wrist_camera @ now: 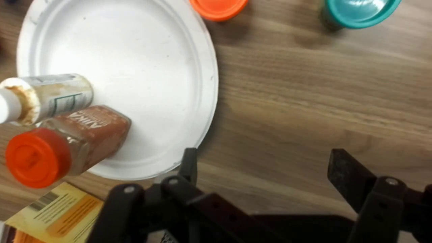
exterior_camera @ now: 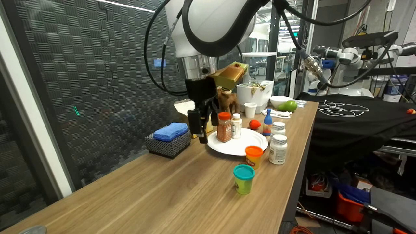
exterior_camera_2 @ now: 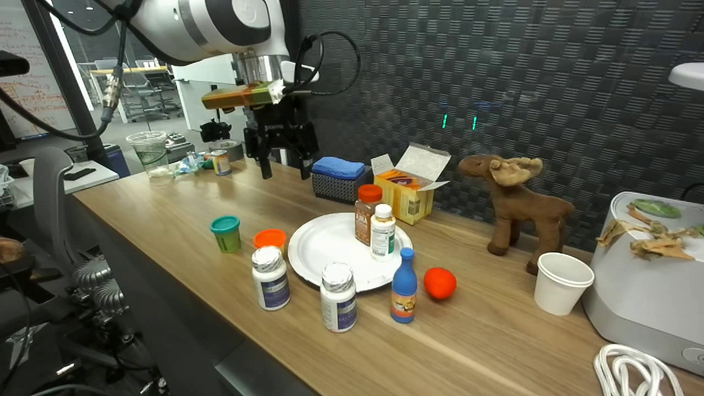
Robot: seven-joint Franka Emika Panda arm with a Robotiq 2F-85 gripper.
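My gripper stands open above bare wood beside the plate, nothing between its fingers. In exterior view 2 the gripper (exterior_camera_2: pixel 285 172) hangs over the table, left of the grey basket. On the white plate (wrist_camera: pixel 162 60) stand a red-capped spice jar (exterior_camera_2: pixel 364 218) and a white-capped bottle (exterior_camera_2: pixel 383 234), side by side and upright. Near the plate's rim are an orange-lidded tub (exterior_camera: pixel 253 156) and, farther off, a teal-lidded tub (exterior_camera: pixel 243 179). Two white pill bottles (exterior_camera_2: pixel 270 280) (exterior_camera_2: pixel 338 300) and a blue bottle (exterior_camera_2: pixel 403 290) stand along the plate's other side.
A blue cloth (exterior_camera_2: pixel 337 168) lies on the grey basket (exterior_camera_2: pixel 340 187) by the wall, with an open yellow box (exterior_camera_2: pixel 402 198) next to it. Farther along are a red ball (exterior_camera_2: pixel 439 283), a toy moose (exterior_camera_2: pixel 528 208) and a paper cup (exterior_camera_2: pixel 561 284). The near table in exterior view 1 is mostly clear, with a round metal object at its near left corner.
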